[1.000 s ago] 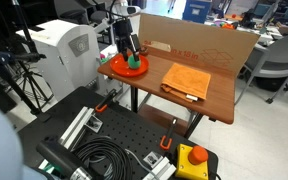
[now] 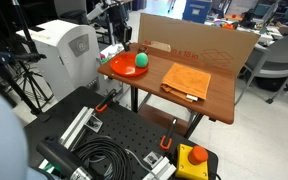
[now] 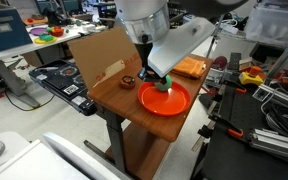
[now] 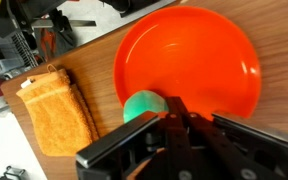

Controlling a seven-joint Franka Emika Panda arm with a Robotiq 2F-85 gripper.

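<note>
An orange-red plate lies at the left end of the wooden table. At its right side is a rounded green object. In the wrist view this green object overlaps the edge of the plate; whether it rests in the plate or against its rim I cannot tell. My gripper is raised above the back of the plate, to the left of the green object and apart from it. Its dark fingers are together at the bottom of the wrist view, with nothing visible between them.
An orange cloth lies on the table right of the plate. Behind the plate sits a small brown ring-shaped item. A cardboard panel stands along the back edge. Bare wood shows at the right.
Earlier the gripper was over the green object. Now it is higher and farther left, and the green object stands slightly more to the right on the plate side.
</note>
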